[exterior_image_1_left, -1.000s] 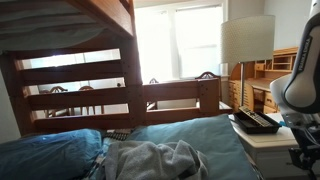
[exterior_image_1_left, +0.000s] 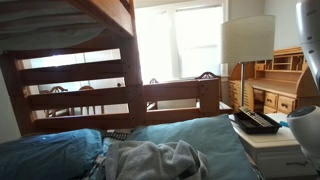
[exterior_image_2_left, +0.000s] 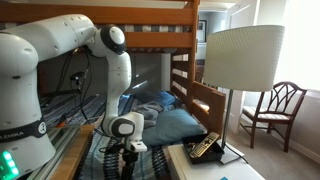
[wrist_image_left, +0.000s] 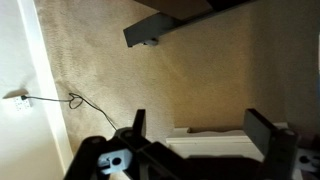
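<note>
My gripper is open in the wrist view, its two dark fingers wide apart over beige carpet (wrist_image_left: 200, 75), with nothing between them. In exterior view 2 the white arm (exterior_image_2_left: 118, 70) reaches down, and the gripper (exterior_image_2_left: 130, 165) hangs low in front of the bed, left of the white table; its fingertips are hard to make out there. On that table sits a black tray (exterior_image_1_left: 256, 124) with remote-like items in it. Only part of the arm (exterior_image_1_left: 308, 40) shows at the right edge of exterior view 1.
A lamp with a pale shade (exterior_image_2_left: 242, 57) stands behind the tray. The wooden bunk bed (exterior_image_1_left: 130, 75) carries blue bedding (exterior_image_1_left: 215, 140) and a grey blanket (exterior_image_1_left: 155, 160). A wooden chair (exterior_image_2_left: 275, 110) is at the back right. A white edge (wrist_image_left: 215, 145) lies below the fingers.
In exterior view 1 the arm has shifted right, and its gripper has left the frame at the lower right. The tray, lamp and bedding have not moved.
</note>
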